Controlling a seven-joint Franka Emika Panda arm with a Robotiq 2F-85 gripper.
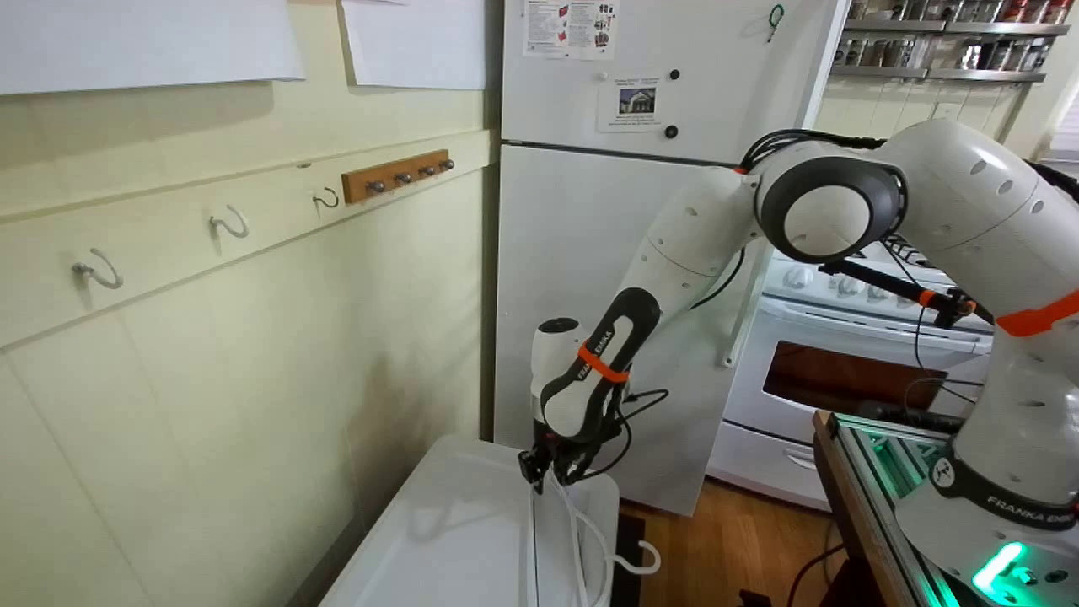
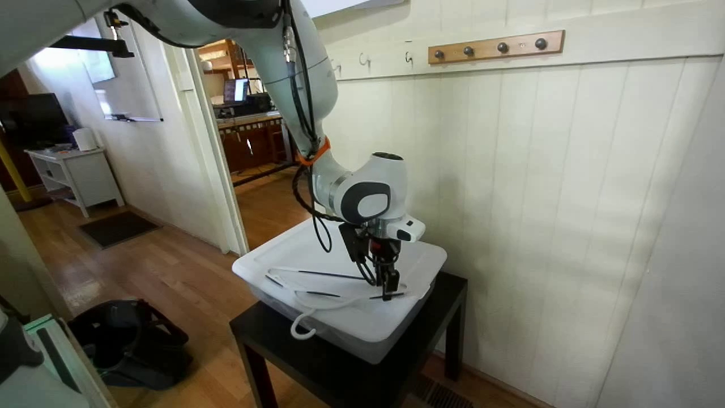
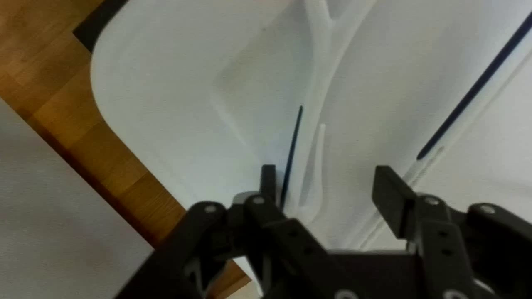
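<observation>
A white plastic hanger point(image 2: 326, 304) with dark strips lies on the white lid point(image 2: 278, 248) of a storage bin, its hook point(image 1: 642, 561) reaching out past the lid's edge. Low over the lid, my gripper is part open, with a moderate gap between its fingertips. In the wrist view one hanger arm point(image 3: 310, 117) runs down beside the left finger point(image 3: 268, 180). Another bar with a dark strip point(image 3: 476, 87) passes behind the right finger point(image 3: 386, 192). Whether either finger touches the hanger I cannot tell.
The bin stands on a black table point(image 2: 346, 370) beside a wall. Several hooks point(image 1: 231, 222) and a wooden peg rack point(image 1: 396, 176) are mounted on that wall. A white fridge point(image 1: 597, 243) rises close behind the arm.
</observation>
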